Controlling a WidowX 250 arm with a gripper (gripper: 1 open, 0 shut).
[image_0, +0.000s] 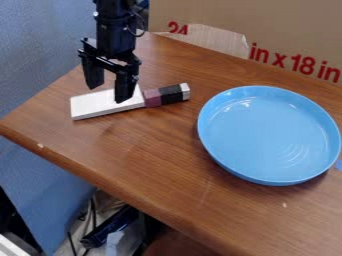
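Observation:
The black gripper (107, 78) hangs at the upper left, its fingers apart and pointing down over a white flat board (96, 106), with nothing visible between them. The board has a handle-like end (166, 95) in dark pink and black with a pale tip, pointing right. A light blue plate (267, 134) lies to the right on the wooden table.
A cardboard box (267, 25) with red printing stands along the back, with a pale piece (201, 38) in front of it. The table's (160, 200) front and middle are bare. Its left edge drops to a floor with cables and clutter.

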